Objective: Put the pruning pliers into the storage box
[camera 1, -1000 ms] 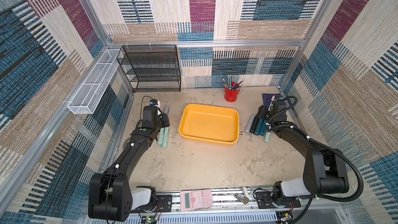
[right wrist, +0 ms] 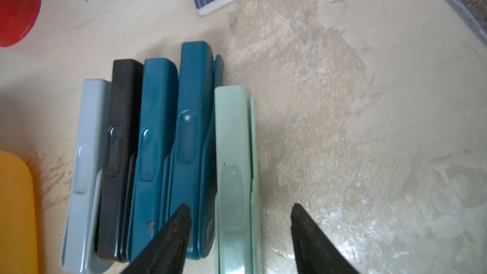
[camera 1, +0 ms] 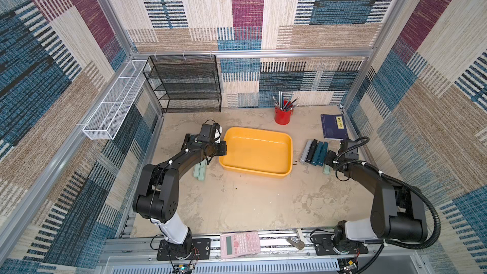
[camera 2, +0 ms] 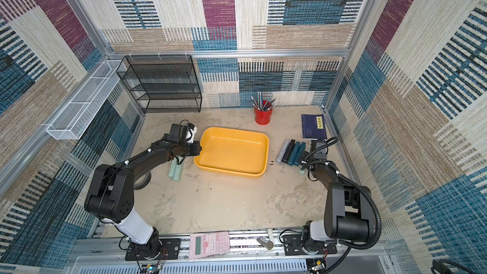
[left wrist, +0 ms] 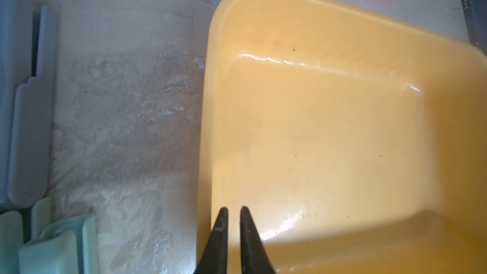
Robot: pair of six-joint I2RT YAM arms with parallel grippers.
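The storage box is an open yellow tray (camera 1: 257,150), empty, in the middle of the table. Along its right lies a row of slim stapler-like tools: one grey-blue (right wrist: 91,137), one black (right wrist: 121,137), two dark blue (right wrist: 188,137) and a pale green one (right wrist: 233,162) at the row's right end. My right gripper is parted above the pale green tool, a finger to either side of it in view. Shut with nothing between its fingers, my left gripper hovers over the tray's left rim. Left of the tray lie pale green tools (left wrist: 55,246) and a grey-blue one (left wrist: 25,96).
A red pen cup (camera 1: 283,113) stands behind the tray. The navy book (camera 1: 333,126) lies at the back right. A black wire rack (camera 1: 185,83) fills the back left corner. The front half of the table is clear.
My left arm has swung right, from over the left-hand tools to the tray's left rim. My right gripper has drawn toward the front, from the book's edge to the pale green tool.
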